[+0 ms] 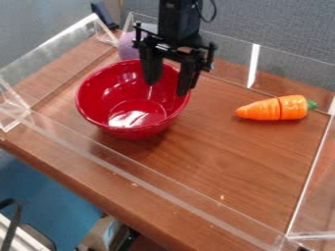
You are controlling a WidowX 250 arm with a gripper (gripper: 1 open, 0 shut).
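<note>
My black gripper (169,73) hangs over the back rim of a red bowl (127,110), its two fingers spread open, one above the bowl's interior and one near its right rim. I see nothing held between them. A purple round object (128,44) is behind the bowl, partly hidden by the gripper. An orange toy carrot (272,108) with a green top lies to the right of the bowl.
Clear plastic walls border the wooden table (203,181) on the sides, back and front. The front and middle-right of the wood are bare. A blue floor with some hardware shows at lower left.
</note>
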